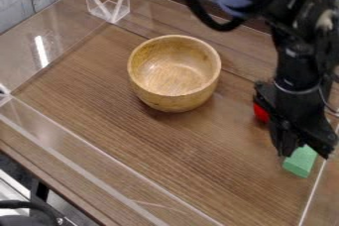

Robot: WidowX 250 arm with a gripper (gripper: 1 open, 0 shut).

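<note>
My black arm reaches down from the top right, its gripper [269, 147] low over the table at the right, shut. A green block [298, 163] lies just right of and below the gripper, partly hidden by it. A red object [261, 111] is mostly hidden behind the arm, left of it.
A wooden bowl [173, 52] sits upper centre on the wooden table [119, 161]. A clear plastic V-shaped piece [105, 2] stands at the back left. The front and left of the table are otherwise clear.
</note>
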